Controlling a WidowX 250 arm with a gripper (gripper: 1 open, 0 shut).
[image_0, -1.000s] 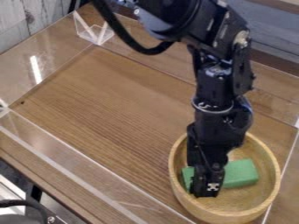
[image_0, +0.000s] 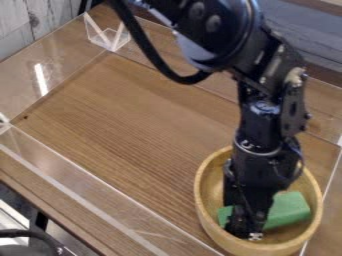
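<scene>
A tan round bowl (image_0: 305, 183) sits at the lower right of the table. Inside it lies a green block (image_0: 283, 208), partly covered by my black gripper (image_0: 243, 218). The gripper reaches down into the bowl at the block's left end. Its fingertips are dark and low in the bowl, and I cannot make out how far apart they are or whether they hold the block.
The wooden table (image_0: 120, 120) is clear to the left and middle. A clear plastic holder (image_0: 110, 32) stands at the back left. A wall runs along the back right, and the table's front edge is at the lower left.
My gripper has moved lower into the bowl, toward the front, over the left part of the green block, which has shifted to the right with it.
</scene>
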